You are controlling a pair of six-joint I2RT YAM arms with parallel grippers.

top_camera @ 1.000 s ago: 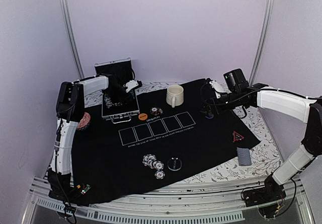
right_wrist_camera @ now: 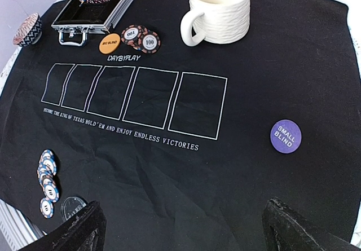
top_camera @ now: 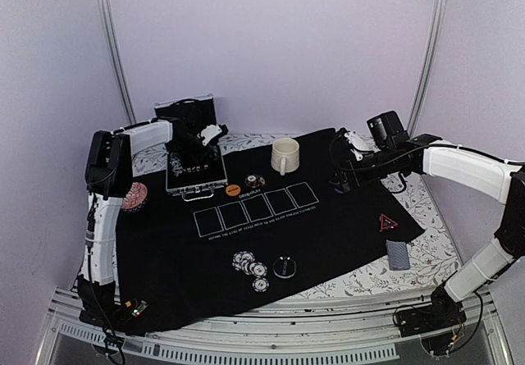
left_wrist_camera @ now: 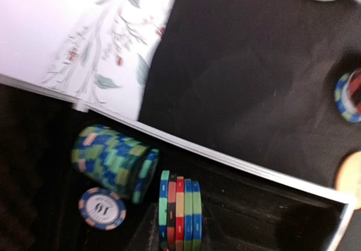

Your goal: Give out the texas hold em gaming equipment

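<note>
Over the open chip case at the back left, my left gripper is shut on a short row of coloured chips standing on edge. Beside that row, inside the case, lie a blue-green stack of chips and one flat chip. My right gripper is open above the right part of the black mat, nothing between its fingers. Beyond it, the purple small blind disc lies flat. The orange big blind disc and a few dark chips are near the case.
A white mug stands at the back centre. Several chips and a round clear-edged disc lie near the front. A card deck and red triangle are at right, a bowl at left. The printed card boxes are empty.
My left arm has shifted slightly left over the case, and a row of chips now shows more clearly beneath its gripper. The right arm has hardly moved; the table objects are unchanged.
</note>
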